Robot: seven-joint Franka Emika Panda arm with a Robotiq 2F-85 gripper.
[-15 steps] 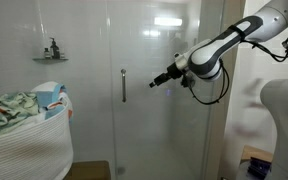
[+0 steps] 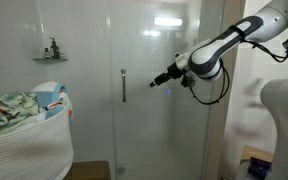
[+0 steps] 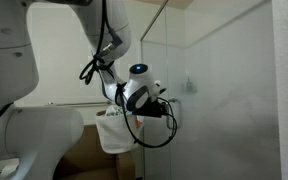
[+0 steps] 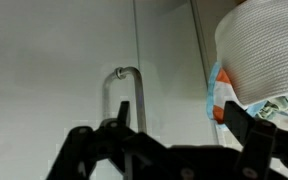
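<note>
A slim metal handle (image 2: 124, 86) stands upright on the glass shower door (image 2: 149, 125). My gripper (image 2: 153, 81) hangs to its right in the first exterior view, with a visible gap between them there. Seen from the wrist, the bent handle (image 4: 139, 95) rises beyond and between the widely spread black fingers. The gripper looks open, and nothing shows between its fingers. In the second exterior view the gripper (image 3: 165, 104) points toward the glass; its fingertips are too small to make out well.
A white woven basket (image 2: 34, 150) heaped with cloths (image 2: 14, 110) is at the left. A small corner shelf (image 2: 50, 59) holds dark bottles (image 2: 54, 46). Low down by the door sits a brown bench-like block (image 2: 91, 170). Cables loop below the wrist.
</note>
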